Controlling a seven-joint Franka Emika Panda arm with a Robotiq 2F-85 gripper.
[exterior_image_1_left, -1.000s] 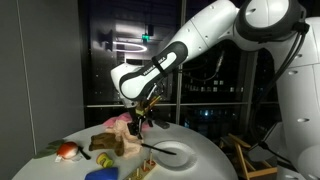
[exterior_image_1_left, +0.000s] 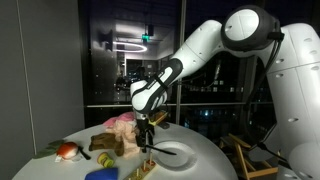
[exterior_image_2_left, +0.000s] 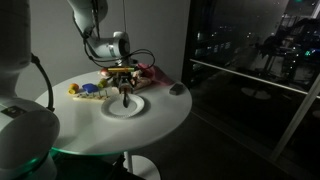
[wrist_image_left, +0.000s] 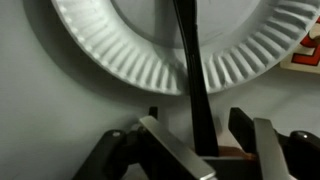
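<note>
A white paper plate (exterior_image_1_left: 196, 162) rests on the table, with a long dark utensil (exterior_image_1_left: 160, 150) lying across its rim. In the wrist view, that utensil's black handle (wrist_image_left: 196, 85) runs from over the plate (wrist_image_left: 110, 55) down between the fingers of my gripper. The fingers stand apart, one on each side, with gaps to the handle. In exterior view 1 my gripper (exterior_image_1_left: 150, 132) hangs low near the handle end. The plate (exterior_image_2_left: 108, 112) also shows in exterior view 2. Whether the handle lies at fingertip depth is unclear.
A blue item (exterior_image_1_left: 102, 174), a brown item (exterior_image_1_left: 104, 143), a red item (exterior_image_1_left: 67, 151) and a pink cloth (exterior_image_1_left: 125, 132) lie left of the plate. In exterior view 2 a dark object (exterior_image_2_left: 178, 89) sits near the table's right edge. Bare table surrounds the plate's near side.
My gripper has come down and slightly to the right, closer to the utensil's handle. The plate, utensil and other items have stayed put.
</note>
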